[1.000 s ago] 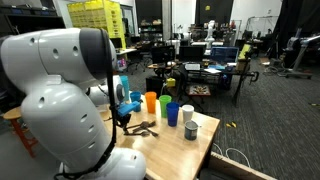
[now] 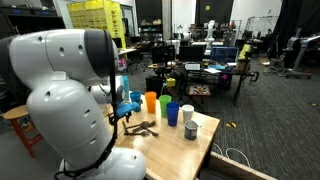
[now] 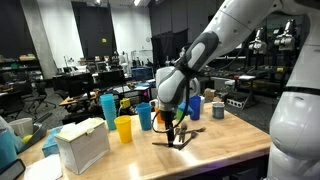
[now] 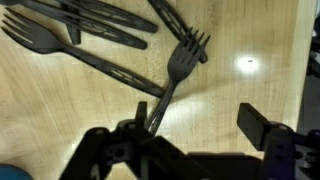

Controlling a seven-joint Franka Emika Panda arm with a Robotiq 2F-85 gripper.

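Note:
A small dark fork (image 4: pixel 183 62) lies on the wooden table, tines pointing up in the wrist view, its handle running down between my fingers. My gripper stands open over that handle, with one finger close beside it and a gap on the other side of it. To the left, a larger dark fork (image 4: pixel 40 40) stretches its handle towards the small fork. More dark utensil handles (image 4: pixel 105 25) lie along the top. In exterior view 2 my gripper (image 3: pixel 176 130) is low, close above the utensils (image 3: pixel 183 140); in exterior view 1 the utensils (image 2: pixel 142 128) lie in front of the arm.
Behind the utensils stand a blue cup (image 2: pixel 172 114), an orange cup (image 2: pixel 151 103) and a white cup (image 2: pixel 187 114). A grey mug (image 2: pixel 208 125) is near the right edge. A white box (image 3: pixel 78 147) and yellow cup (image 3: pixel 124 128) occupy the other side. The table's front stretch is bare.
The arm has shifted only slightly near the utensils. Cups and utensils look unmoved.

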